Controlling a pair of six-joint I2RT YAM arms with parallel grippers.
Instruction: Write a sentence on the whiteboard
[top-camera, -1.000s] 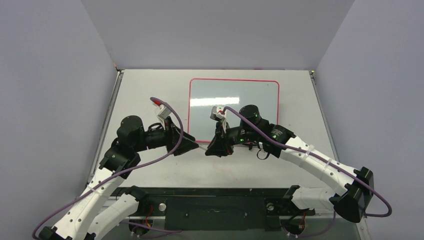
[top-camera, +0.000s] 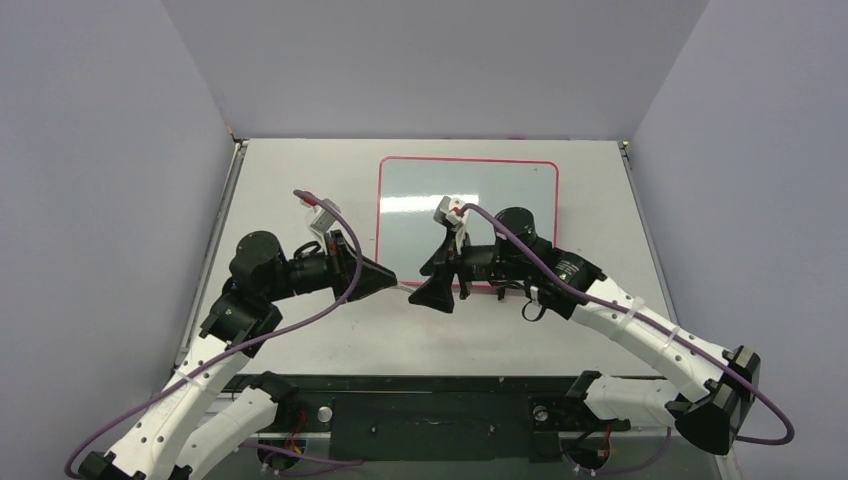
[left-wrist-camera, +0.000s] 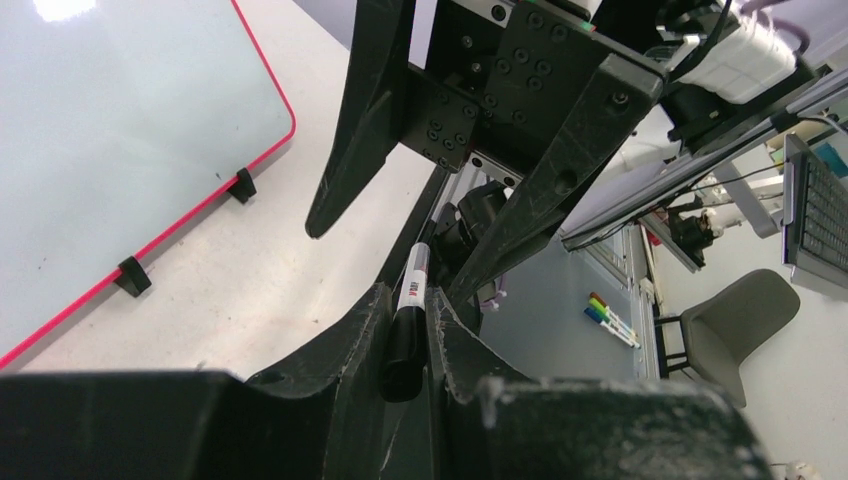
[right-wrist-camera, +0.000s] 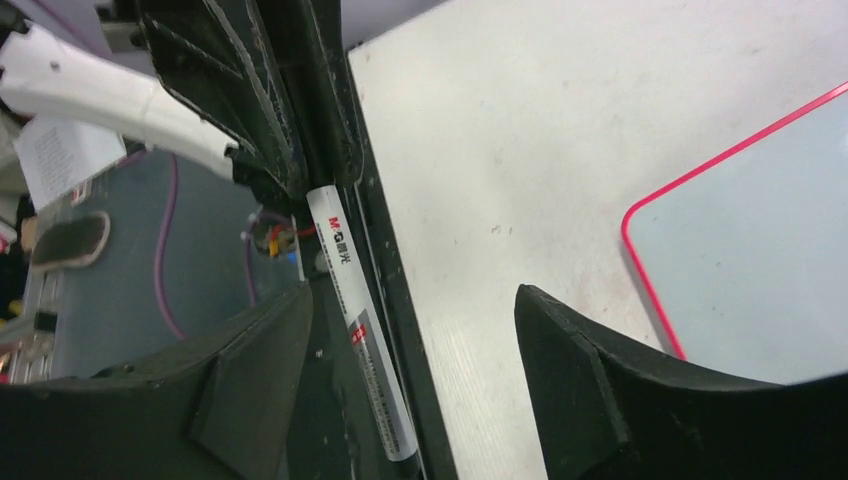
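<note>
A white marker with a black end (right-wrist-camera: 350, 270) is clamped in my left gripper (top-camera: 393, 284), which is shut on it above the table. In the left wrist view the marker (left-wrist-camera: 414, 275) points out from between the left fingers. Facing it, my right gripper is spread open, and in its wrist view the marker runs between its fingers without touching either fingertip. The whiteboard (top-camera: 420, 240), grey-white with a red edge, lies on the table behind the grippers, partly covered by the right arm.
Black clips (left-wrist-camera: 241, 186) sit along the board's near edge. The white table (top-camera: 310, 350) is clear in front and to the left. Purple cables (top-camera: 560, 275) run along both arms. Off the table, several pens (left-wrist-camera: 612, 320) lie far below.
The right gripper has opened away from the marker and its arm has shifted slightly right. My left gripper, slightly apart a second ago, has closed on the marker.
</note>
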